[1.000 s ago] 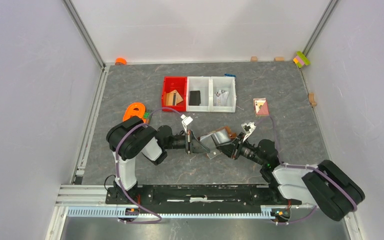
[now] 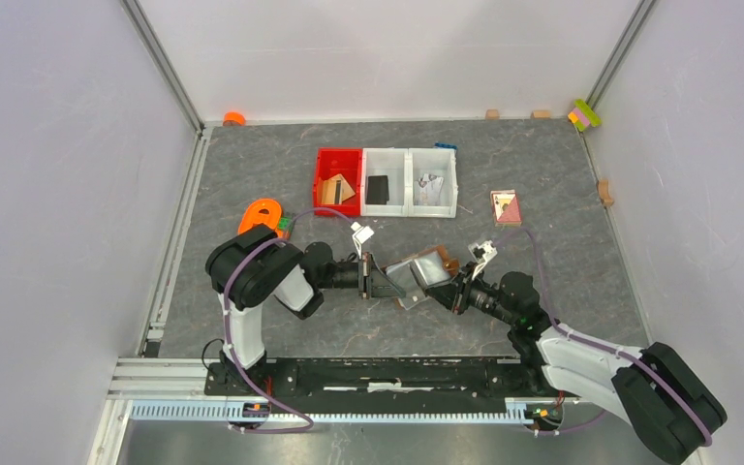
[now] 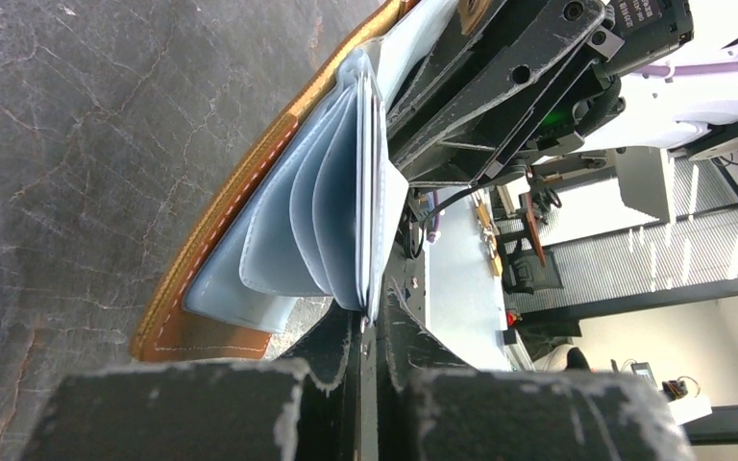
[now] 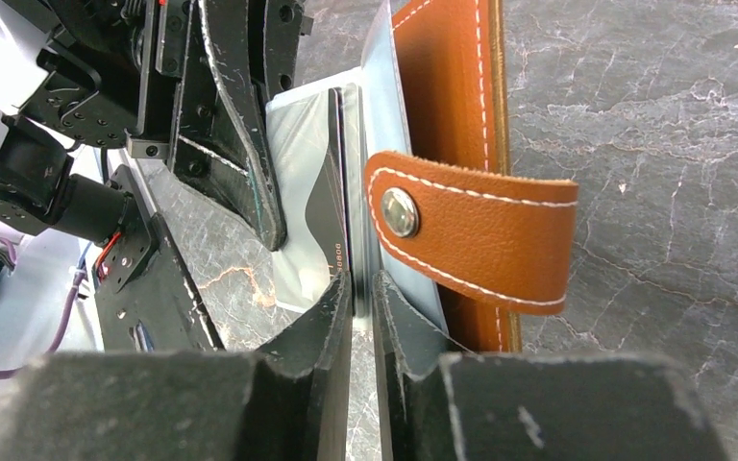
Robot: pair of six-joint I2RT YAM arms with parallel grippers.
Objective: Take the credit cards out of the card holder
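Note:
The brown leather card holder (image 4: 452, 221), its strap and snap toward the right wrist camera, is held open above the table with clear sleeves (image 3: 288, 221) fanned out. My left gripper is shut on several of these sleeves near their edges. In the right wrist view a dark card (image 4: 327, 216) shows inside a clear sleeve, close to the left arm's finger. My right gripper is slightly open, its fingertips with a narrow gap at the lower edge of the card and sleeve. Whether either fingertip touches the card, I cannot tell.
Behind the holder stand a red bin (image 2: 339, 152) with brown cards and a white two-part bin (image 2: 408, 184) holding a black item and a pale packet. A pink card box (image 2: 506, 207) lies to the right. An orange tape (image 2: 260, 214) sits at the left.
The right arm's elbow has swung outward and toward the front, while its gripper has shifted slightly beside the holder. My left arm stays where it was, holding the sleeves.

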